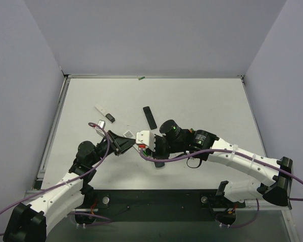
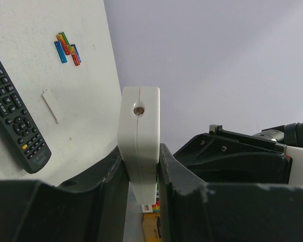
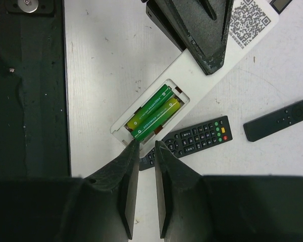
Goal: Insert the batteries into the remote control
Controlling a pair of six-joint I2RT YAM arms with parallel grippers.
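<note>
My left gripper is shut on the white remote (image 2: 139,126), which fills the middle of the left wrist view. In the right wrist view the remote (image 3: 246,24) lies diagonally with its compartment open. Two green batteries (image 3: 156,116) sit in it, one appearing slightly askew. My right gripper is just below the compartment's lower end, fingertips close together with a narrow gap and nothing visible between them. In the top view both grippers meet over the table's near middle, the right arm (image 1: 177,138) hiding much of the remote.
A black keypad remote (image 3: 202,136) lies beneath, a slim black remote (image 3: 278,120) to its right. In the left wrist view several loose batteries (image 2: 60,52) and a white cover (image 2: 52,105) lie on the table. A white object (image 1: 102,111) lies at the left; the back is clear.
</note>
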